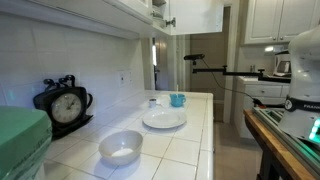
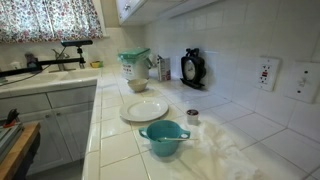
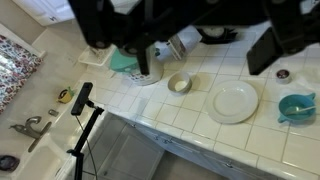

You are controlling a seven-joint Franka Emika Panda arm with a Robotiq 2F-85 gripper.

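My gripper hangs high over the counter, its two dark fingers far apart at the top of the wrist view and nothing between them. Below it lie a white plate (image 3: pixel 232 102) and, to the plate's left, a small pale bowl (image 3: pixel 180 83). At the right is a teal two-handled bowl (image 3: pixel 297 108) with a light utensil resting in it. Exterior view 2 shows the teal bowl (image 2: pixel 165 139) in front and the plate (image 2: pixel 144 109) behind it. The gripper is outside both exterior views.
A small metal cup (image 2: pixel 192 117) stands near the wall. Past the pale bowl are a teal-lidded tub (image 2: pixel 132 64) and a black clock (image 2: pixel 192 68). Overhead cabinets (image 1: pixel 100 12) hang along the wall. A black camera stand (image 3: pixel 84 115) rises beyond the counter edge.
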